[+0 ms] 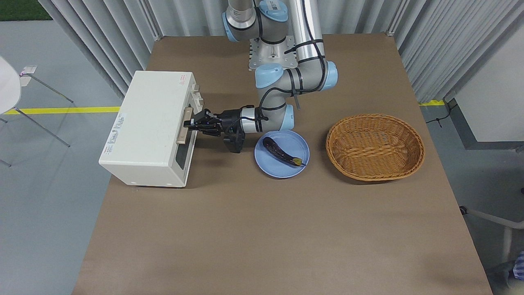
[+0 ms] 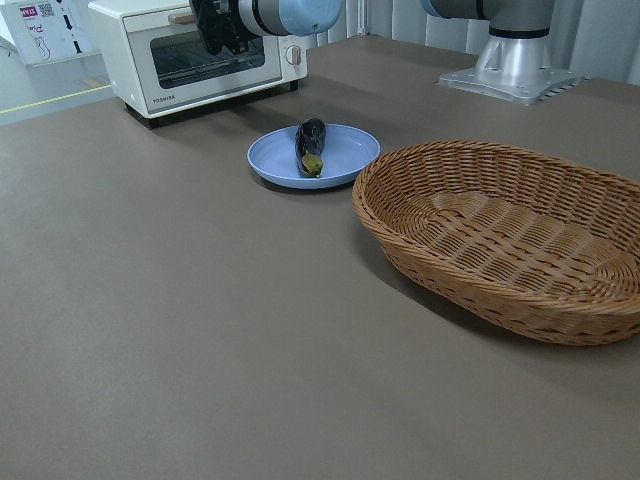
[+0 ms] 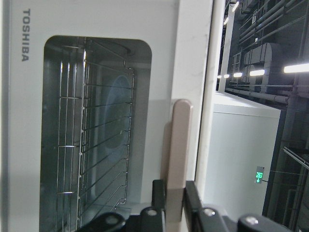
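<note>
A white Toshiba toaster oven [image 1: 140,128] stands at the left of the table with its glass door [image 2: 205,68] closed. My gripper is at the door's wooden handle [image 3: 179,135], with a finger on either side of it in the wrist view; it looks shut on the handle. In the front view the gripper [image 1: 189,123] reaches the handle from the right. A dark eggplant [image 1: 277,150] with a green stem lies on a blue plate [image 1: 267,167] below the arm.
A wicker basket [image 1: 374,147] sits to the right of the plate. The front half of the table [image 1: 280,236] is clear. The robot's base [image 2: 510,80] is at the back of the table.
</note>
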